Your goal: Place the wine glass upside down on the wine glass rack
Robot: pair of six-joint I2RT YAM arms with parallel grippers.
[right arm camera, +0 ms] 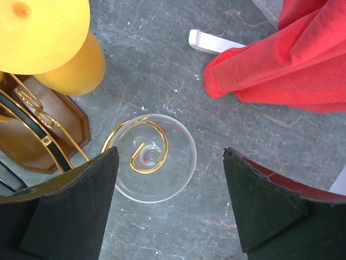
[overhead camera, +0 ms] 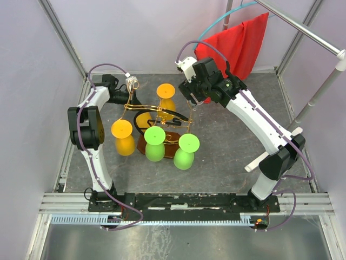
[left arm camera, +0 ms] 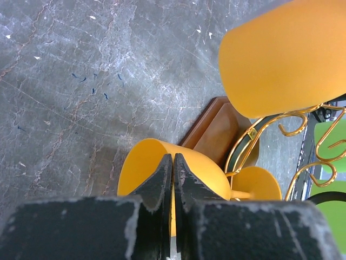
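Observation:
A gold wire rack (overhead camera: 157, 108) on a brown wooden base (left arm camera: 216, 130) carries several upside-down orange and green glasses. My left gripper is shut at the rack's rear left, its fingertips over an orange glass (left arm camera: 200, 168) lying sideways in the left wrist view; whether that glass is between the fingers is unclear. My right gripper stands open above a clear glass (right arm camera: 178, 173) at the rack's right, seen foot-up over a gold curl in the right wrist view.
A red cloth (right arm camera: 292, 59) hangs at the back right near a metal rail (overhead camera: 303, 27). A white bar (overhead camera: 254, 162) lies at the floor's right. Grey floor is clear right of the rack.

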